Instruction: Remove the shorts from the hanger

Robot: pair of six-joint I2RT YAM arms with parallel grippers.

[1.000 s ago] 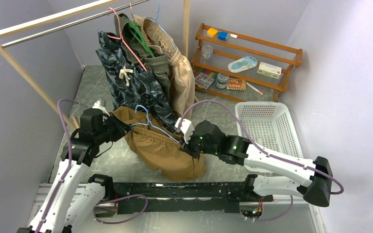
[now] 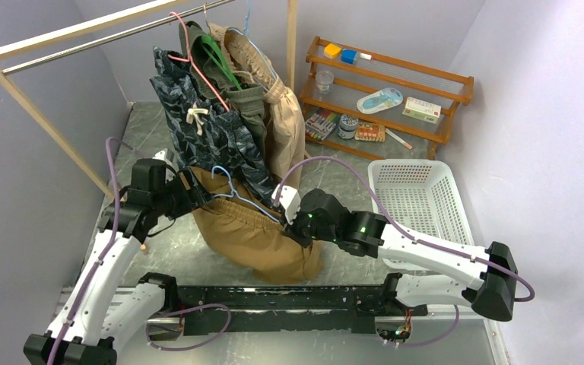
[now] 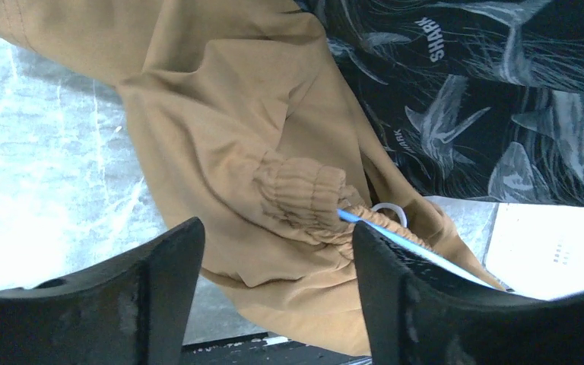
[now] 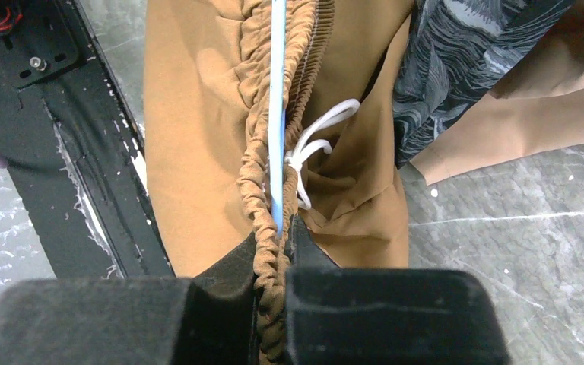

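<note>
Brown shorts [image 2: 255,247] hang with a blue hanger [image 2: 234,193] at their waistband. My right gripper [image 2: 286,222] is shut on the waistband at the hanger's right end; in the right wrist view the gathered brown waistband [image 4: 270,285] runs between its fingers, and the blue bar reaches down to the fingers. At the left end my left gripper [image 2: 201,195] stands open. In the left wrist view a bunched fold of waistband [image 3: 304,186] lies beyond the gap between its fingers, and the blue hanger bar [image 3: 426,251] enters this fold. A white drawstring [image 4: 312,144] hangs inside the shorts.
Dark patterned shorts [image 2: 205,125], green ones and beige ones [image 2: 285,114] hang on the rail [image 2: 114,34] close behind. A white basket [image 2: 456,201] and a wooden shelf [image 2: 464,91] with small items stand at the right.
My left gripper has opened and shifted slightly right. My right gripper has barely moved.
</note>
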